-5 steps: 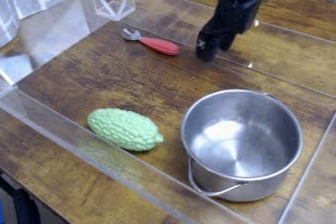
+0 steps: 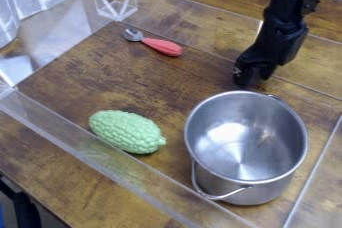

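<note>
My black gripper [image 2: 251,72] is low over the wooden surface at the upper right, just behind a steel pot [image 2: 243,147]; whether its fingers are open or shut is hard to tell. A green bumpy bitter melon [image 2: 126,131] lies at the lower left. A red-handled utensil with a metal head [image 2: 160,46] rests at the upper left, apart from my gripper.
Clear plastic walls [image 2: 67,135] edge the work area. A white grid-like item [image 2: 40,12] stands at the top left. The middle of the wooden surface is free.
My gripper has moved rightward and down in the view, away from the red-handled utensil and closer to the pot. The objects have not visibly moved.
</note>
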